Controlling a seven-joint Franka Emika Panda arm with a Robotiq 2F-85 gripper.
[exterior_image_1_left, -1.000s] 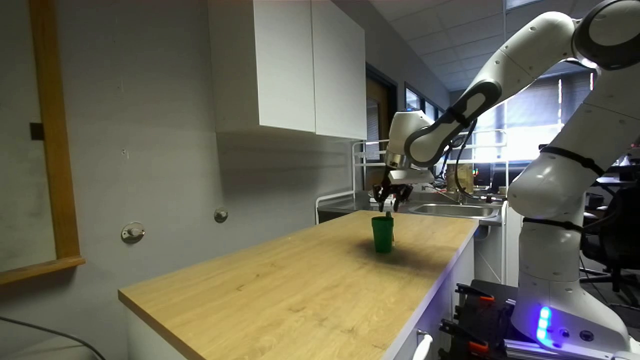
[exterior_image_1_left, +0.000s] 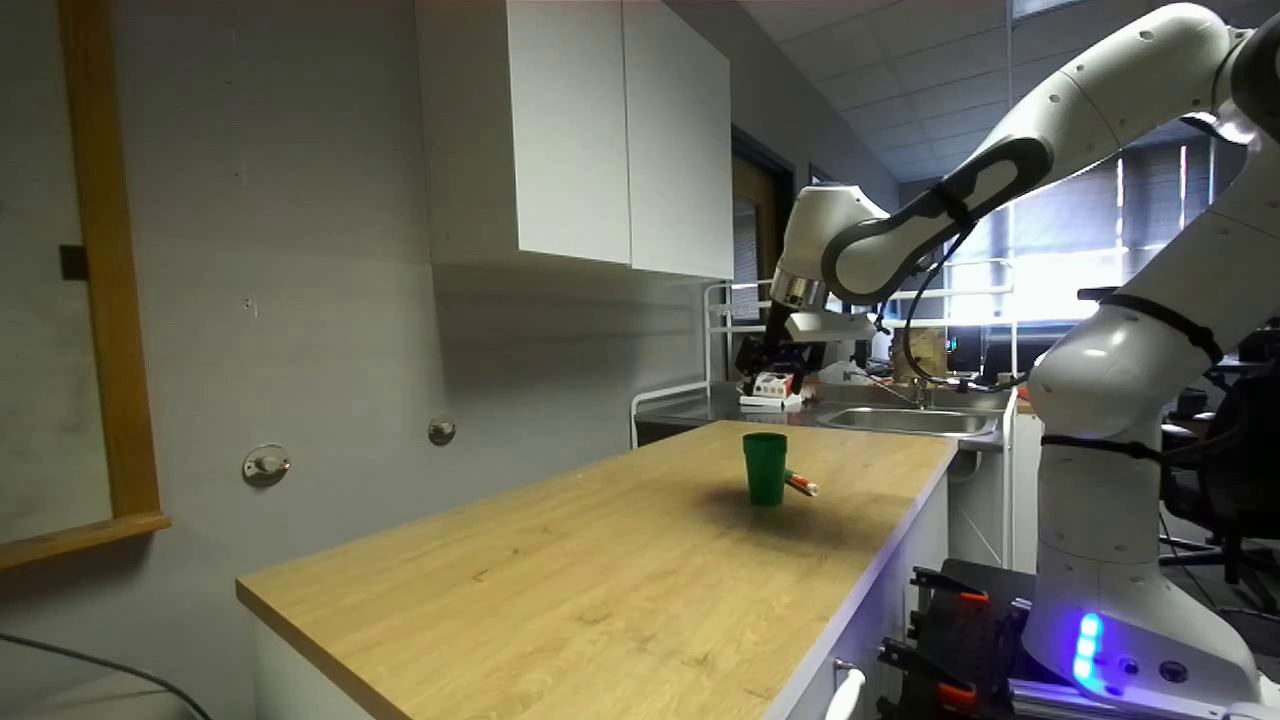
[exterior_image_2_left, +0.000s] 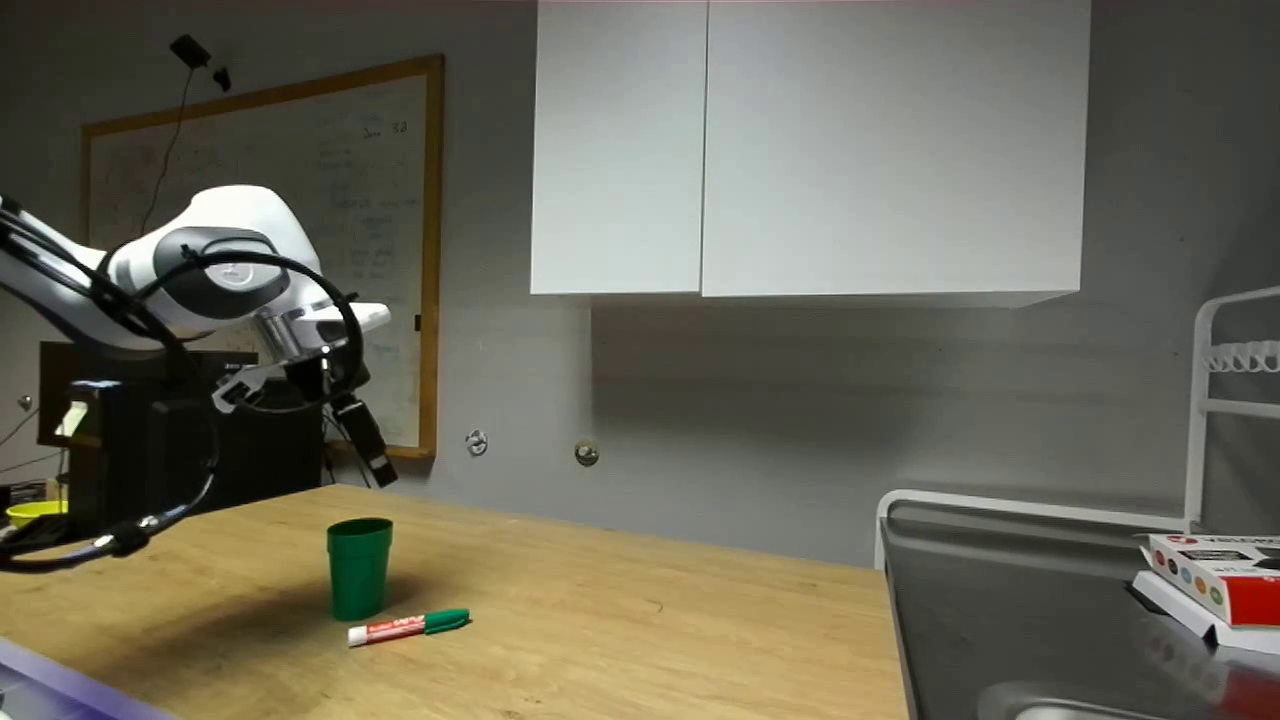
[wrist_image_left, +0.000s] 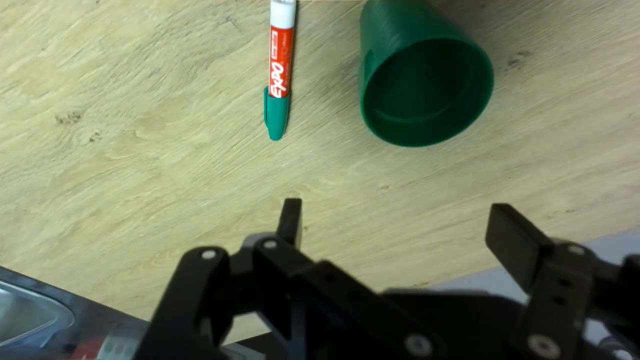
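A green cup (exterior_image_2_left: 360, 570) stands upright on the wooden counter, its open mouth visible in the wrist view. Beside it lies a red-and-white marker (wrist_image_left: 280, 63) with a green cap, flat on the wood and apart from the cup in the wrist view. From exterior view 1, the cup (exterior_image_1_left: 765, 468) covers part of the marker (exterior_image_1_left: 800, 484). My gripper is open, its black fingers (wrist_image_left: 290, 219) wide apart with only bare counter seen between them. It hangs tilted above the counter, clear of both objects.
The wooden counter (exterior_image_1_left: 528, 564) is otherwise bare. White cabinets (exterior_image_2_left: 888, 144) hang on the wall above. A red-and-white box (exterior_image_2_left: 1224, 576) rests on the dark surface beside the sink (exterior_image_1_left: 912, 420).
The marker stood roughly upright behind the cup, under my gripper; now it lies flat. The arm has risen and the gripper has tilted. The cup has stayed put.
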